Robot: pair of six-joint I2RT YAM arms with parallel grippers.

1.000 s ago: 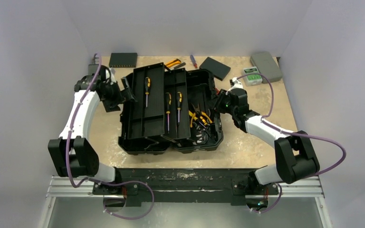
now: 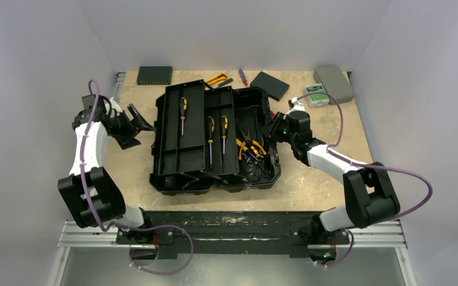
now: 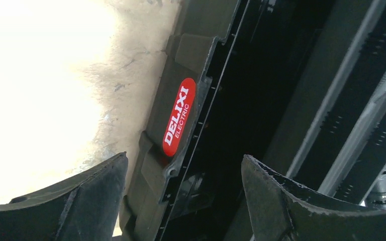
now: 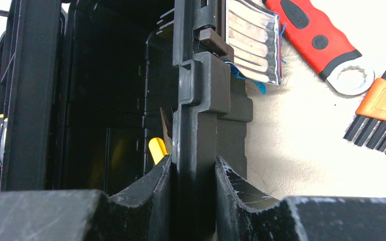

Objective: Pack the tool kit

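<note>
The black tool box (image 2: pixel 183 186) stands open mid-table, its trays spread out. One yellow-and-black screwdriver (image 2: pixel 183 108) lies in the left tray, two more in the tray beside it. Yellow-handled pliers (image 2: pixel 251 144) and other tools fill the right-hand bin. At the box's left wall, which carries a red DELIXI label (image 3: pixel 179 117), my left gripper stands open with its fingers well apart, nothing held. My right gripper is shut on the box's right rim (image 4: pixel 199 135), a finger on either side of the wall.
A red-handled wrench (image 4: pixel 315 35) and an orange-banded hex key set (image 4: pixel 383 103) lie right of the box. Behind it are a dark flat case (image 2: pixel 270 85) and a green-and-clear box (image 2: pixel 316 96). A black device (image 2: pixel 154 75) sits at back left. The front table strip is clear.
My left gripper has drawn back leftward off the box's left side and turned lower, beside the wall now. The right arm holds its place on the rim. The box has barely shifted.
</note>
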